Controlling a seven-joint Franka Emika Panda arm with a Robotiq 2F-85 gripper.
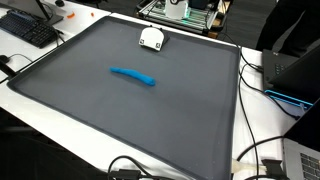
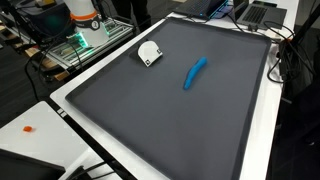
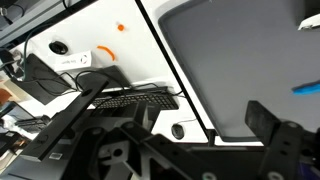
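A slim, slightly bent blue piece (image 1: 133,76) lies on the grey mat, near its middle in exterior view 1. Exterior view 2 shows this blue piece (image 2: 195,72) in the far half of the mat. Close to one mat edge rests a white piece (image 1: 151,38) with a rounded side and small dark marks. In the wrist view my gripper is open, its dark fingers wide apart with nothing between them. The blue piece (image 3: 307,89) shows only in part at that view's right edge, well away from the fingers. Neither exterior view shows the gripper.
Most of the grey mat (image 2: 150,110) is bare. Beside it on the white table are a keyboard (image 3: 135,105), a mouse (image 3: 178,131) and cables. A small orange bit (image 2: 28,128) lies off the mat. Laptops stand at the other side (image 1: 300,158).
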